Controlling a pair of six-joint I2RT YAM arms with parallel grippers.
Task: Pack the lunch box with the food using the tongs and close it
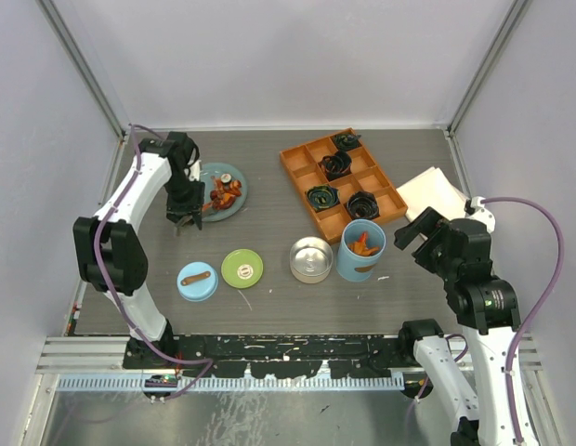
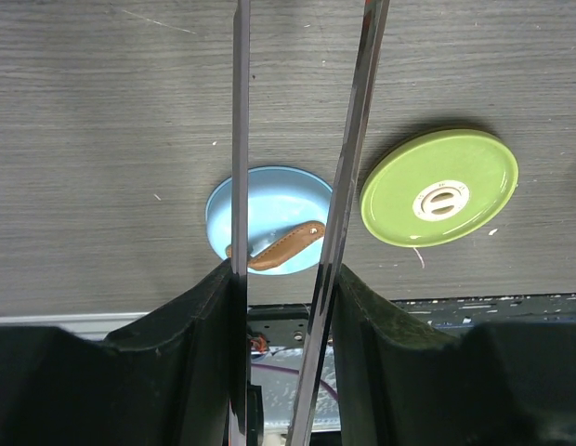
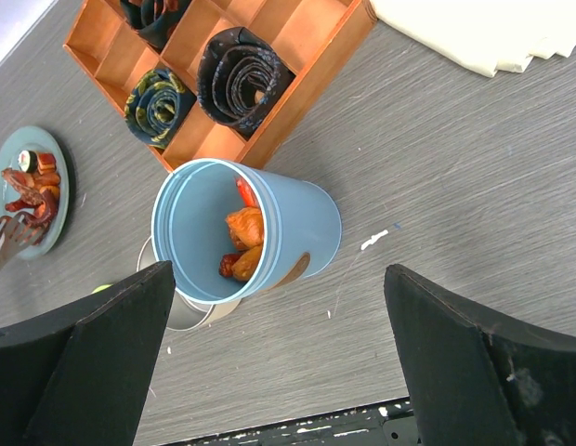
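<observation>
My left gripper [image 1: 190, 219] is open, its long metal blades hanging by the near-left side of the plate of food [image 1: 228, 210]. In the left wrist view they reach over bare table, above a blue lid [image 2: 269, 209] with a brown handle and a green lid [image 2: 437, 186]. My right gripper [image 1: 413, 228] stands open to the right of the blue container [image 3: 307, 223], which holds food pieces. A round metal container [image 1: 311, 260] sits left of that container.
An orange divided tray [image 1: 297, 163] with dark rolled cloths stands at the back middle. White sheets [image 1: 427, 195] lie at the right. The table's near middle has some bare room.
</observation>
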